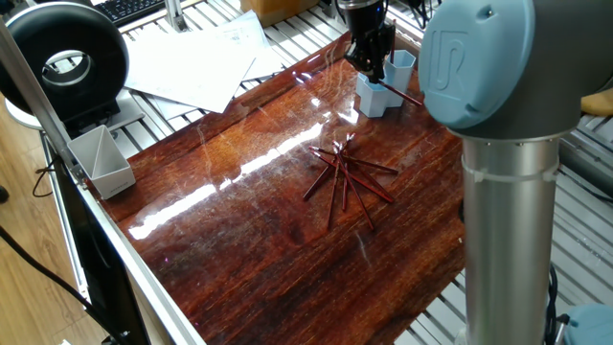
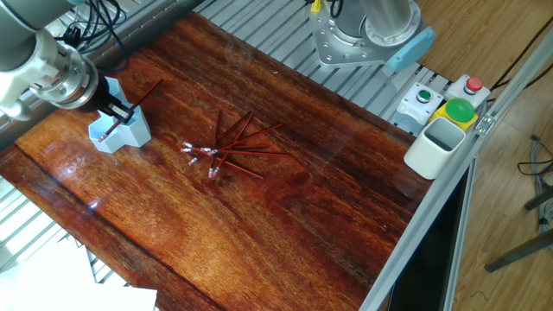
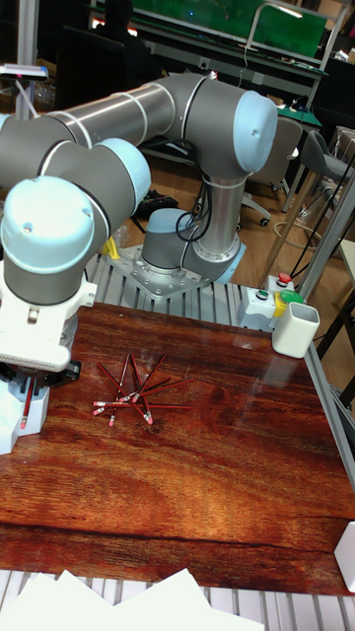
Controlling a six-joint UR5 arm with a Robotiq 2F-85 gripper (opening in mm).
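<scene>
My gripper is above the light-blue holder of joined hexagonal cups, at the left of the table in exterior view 2. It is shut on a dark red pencil, which slants across the top of the holder and sticks out on both sides of the fingers. In exterior view 1 the pencil points down to the right, past the holder. Whether it touches the rim cannot be told. Several more red pencils lie crossed in a loose pile on the table, their pale ends together.
A white square cup stands at the table's edge beside the button boxes. An open white box sits on the opposite edge. Papers lie off the board. Much of the brown tabletop is bare.
</scene>
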